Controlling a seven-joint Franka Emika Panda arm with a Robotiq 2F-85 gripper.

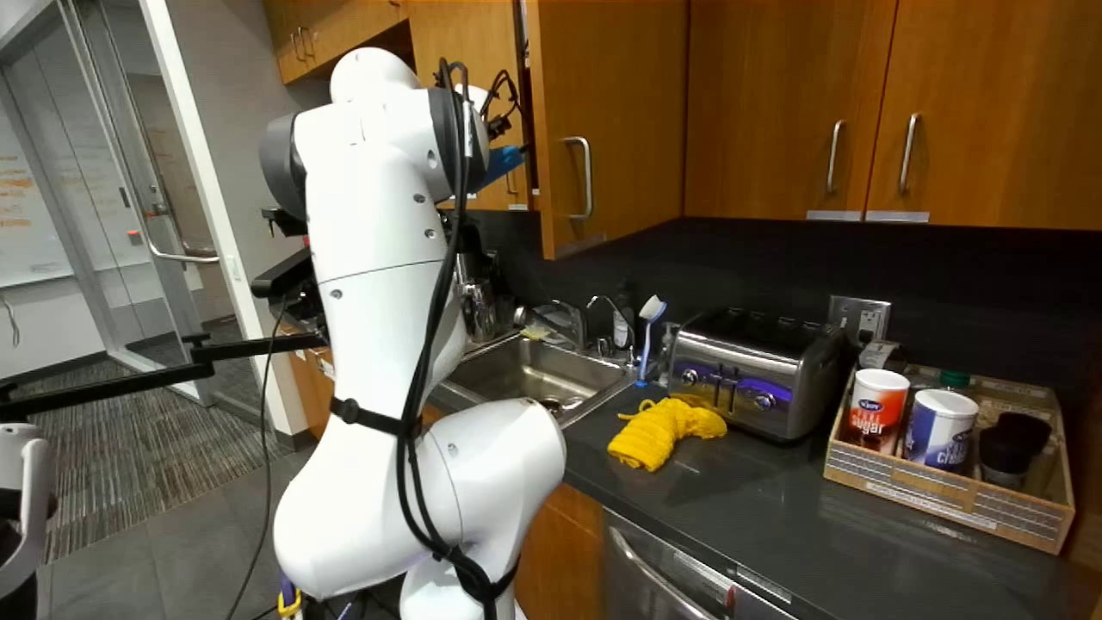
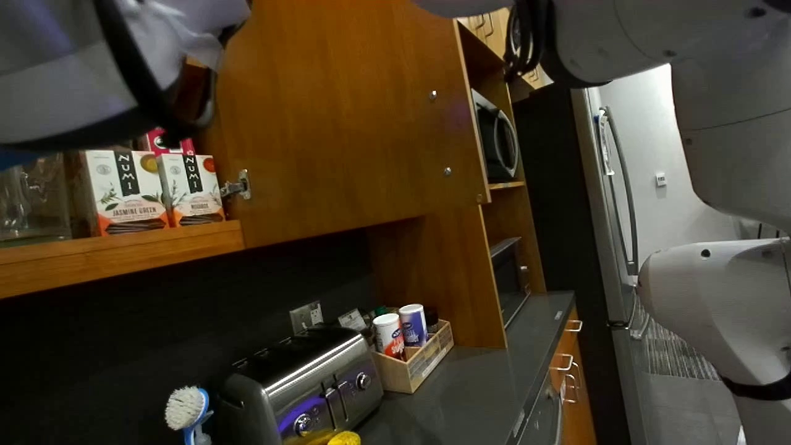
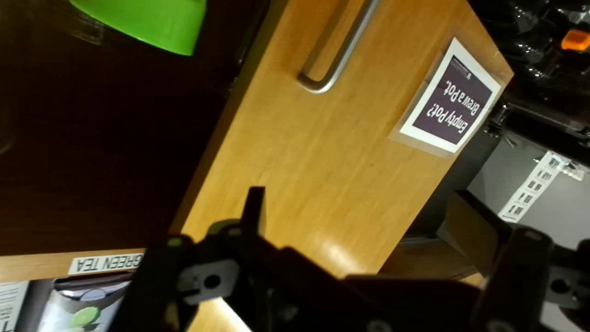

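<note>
In the wrist view my gripper is open with a wide gap, and nothing shows between its fingers. Behind the gap is a wooden cabinet door (image 3: 309, 166) with a metal handle (image 3: 334, 69). To its left lies the dark cabinet inside, where part of a bright green object (image 3: 157, 25) shows at the top. A shelf edge (image 3: 33, 266) carries a green tea label. In exterior view 1 the arm's end reaches up by the open cabinet door (image 1: 620, 114); the gripper's fingers are hard to make out there.
Tea boxes (image 2: 126, 189) stand on the open cabinet's shelf (image 2: 148, 248). Below are a sink (image 1: 532, 372), a yellow cloth (image 1: 661, 432), a toaster (image 1: 749, 377) and a wooden tray (image 1: 930, 494) with canisters. The yellow cloth lies on the counter in front of the toaster.
</note>
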